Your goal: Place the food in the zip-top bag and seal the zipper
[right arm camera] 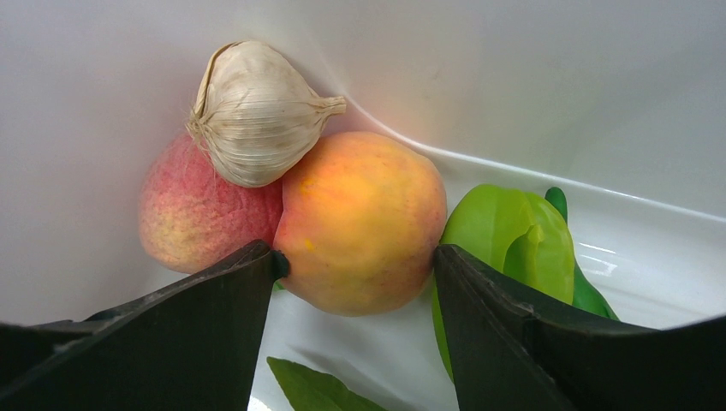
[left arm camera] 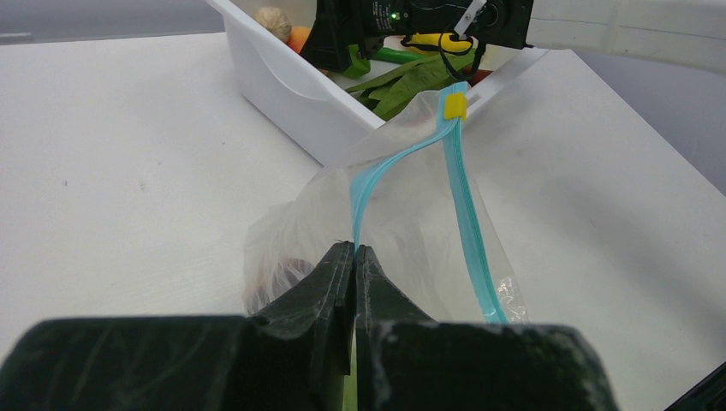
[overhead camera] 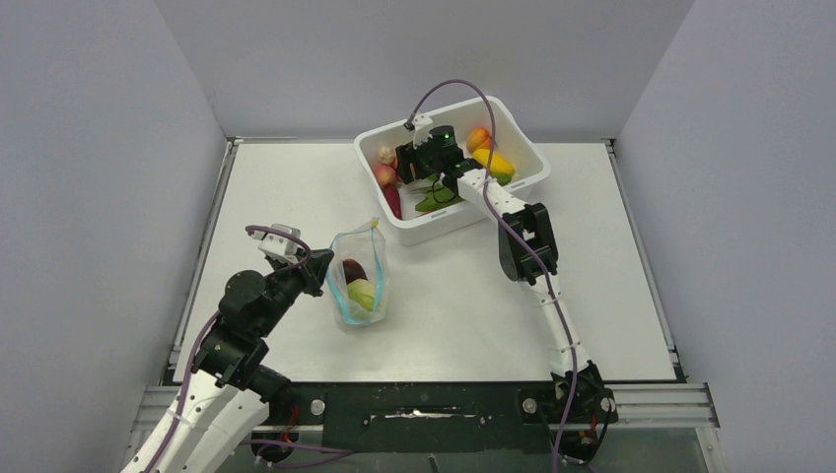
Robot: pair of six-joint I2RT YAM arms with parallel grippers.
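Note:
The zip bag (overhead camera: pixel 361 286) stands open on the table with a dark item and a pale green one inside; its blue zipper (left arm camera: pixel 467 214) has a yellow slider (left arm camera: pixel 455 105). My left gripper (overhead camera: pixel 323 260) is shut at the bag's rim; whether bag film is between the fingertips is unclear. My right gripper is part open inside the white bin, fingertips either side of an orange-yellow peach (right arm camera: pixel 360 214), touching or nearly touching it. A garlic bulb (right arm camera: pixel 255 111), a red peach (right arm camera: pixel 193 205) and a green pepper (right arm camera: pixel 501 231) lie around it.
The white bin (overhead camera: pixel 532 187) at the back also holds a yellow item (overhead camera: pixel 495 163), an orange one and leafy greens. The table is bare to the right and left of the bag.

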